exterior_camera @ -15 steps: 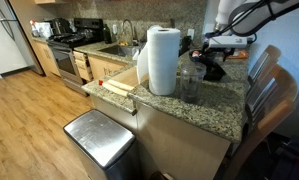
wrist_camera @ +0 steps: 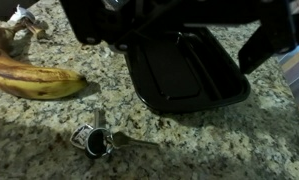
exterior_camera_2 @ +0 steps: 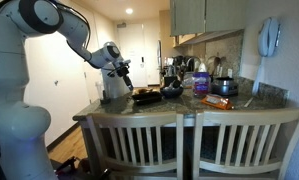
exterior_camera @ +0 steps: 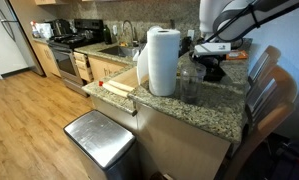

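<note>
In the wrist view, a black tray [wrist_camera: 179, 72] with a divider lies on the speckled counter, below my gripper. Dark fingers [wrist_camera: 267, 42] stand well apart at the upper left and right of that view, and no object shows held between them. A bunch of keys [wrist_camera: 101, 139] on a ring rests in front of the tray. To the left is a yellow banana [wrist_camera: 34, 80] with brown patches. From outside, the gripper [exterior_camera_2: 124, 73] hangs above the counter, close over dark items there; its fingertips are too small to read.
A paper towel roll [exterior_camera: 163, 62] and a clear pitcher [exterior_camera: 192, 83] stand at the counter's near end. Chairs [exterior_camera: 275, 95] line one side. A purple-labelled jug [exterior_camera_2: 200, 82] and an orange packet [exterior_camera_2: 217, 101] sit farther along the counter [exterior_camera: 219, 115].
The arm and gripper have come left and nearer to the exterior view 1 camera over the counter. Paper towel roll, pitcher and chairs stay in place.
</note>
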